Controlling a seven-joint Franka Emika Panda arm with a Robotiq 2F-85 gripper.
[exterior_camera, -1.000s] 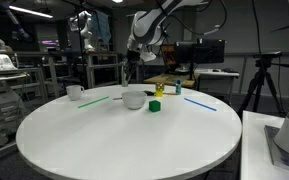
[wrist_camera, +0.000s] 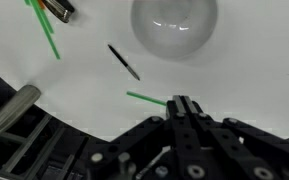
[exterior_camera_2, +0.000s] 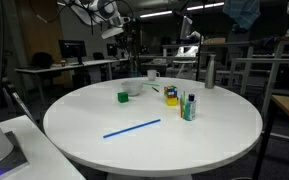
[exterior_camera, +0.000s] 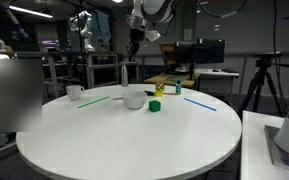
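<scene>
My gripper [exterior_camera: 134, 47] hangs high above the round table, well clear of the bowl. In the wrist view its dark fingers [wrist_camera: 175, 107] stand close together at the bottom; whatever is between them cannot be made out. The white bowl [wrist_camera: 174, 25] sits upright on the table, apart from the gripper. A thin green stick [exterior_camera: 94, 103] lies beside it; one end is hidden by the fingers in the wrist view. A dark pen [wrist_camera: 123, 61] lies between stick and bowl. Near the bowl is a green block [exterior_camera: 155, 106].
A yellow-and-blue object [exterior_camera_2: 171, 96] and a small bottle [exterior_camera_2: 189, 107] stand near one edge. A white mug [exterior_camera: 75, 92], a metal flask [exterior_camera_2: 210, 70] and a blue stick [exterior_camera_2: 132, 128] are farther out. The table's front [exterior_camera: 134, 145] is clear.
My gripper has risen from just above the bowl to high over the table. The bowl, block and sticks have stayed where they were.
</scene>
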